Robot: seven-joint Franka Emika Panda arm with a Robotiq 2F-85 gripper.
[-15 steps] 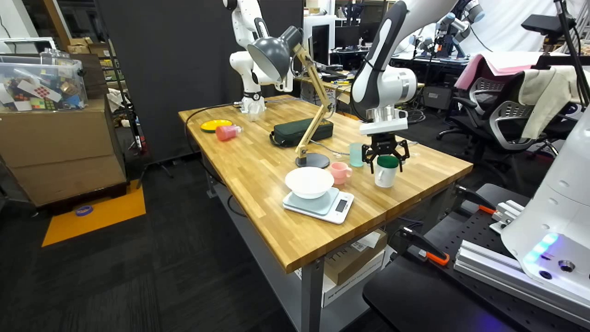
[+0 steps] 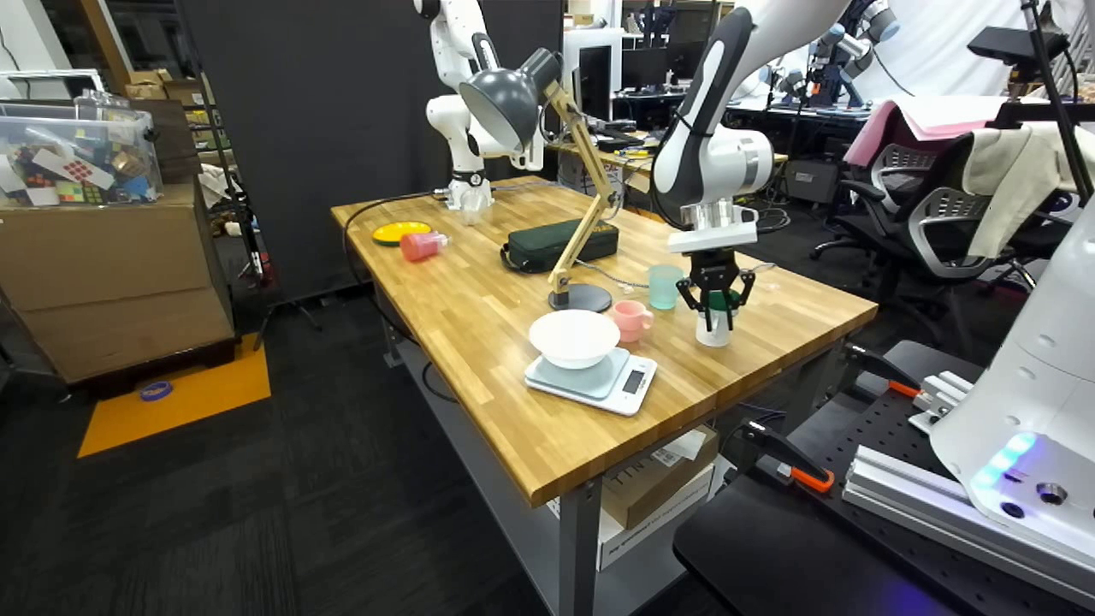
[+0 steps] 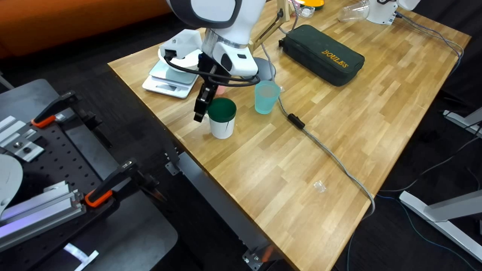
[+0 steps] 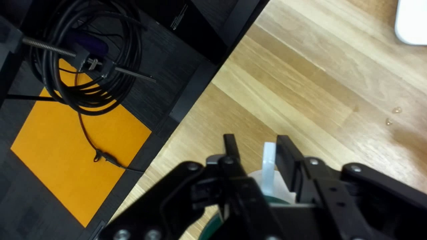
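A white mug with a dark green inside (image 2: 713, 335) stands upright near the table's front right corner. My gripper (image 2: 719, 322) is lowered at its handle side, fingers part open. From the wrist, the mug's pale handle (image 4: 268, 166) shows as an upright strip between the two fingers, close to the right fingertip (image 4: 285, 148); a gap remains on the left. Whether that right finger touches the handle is unclear. The second exterior view has the dark fingers just left of the mug (image 3: 222, 128), which rests on the wood.
A translucent teal cup (image 3: 266, 95) stands close to the mug. Nearby are a pink cup (image 2: 630, 320), a kitchen scale (image 2: 623, 391) bearing a white bowl (image 2: 574, 340), a lamp base (image 2: 581, 299) and a green case (image 3: 322, 55). A grey cable (image 3: 332, 155) crosses the table.
The fingers have drawn closer together and come down in front of the mug, at its handle. The mug stays at about the same spot.
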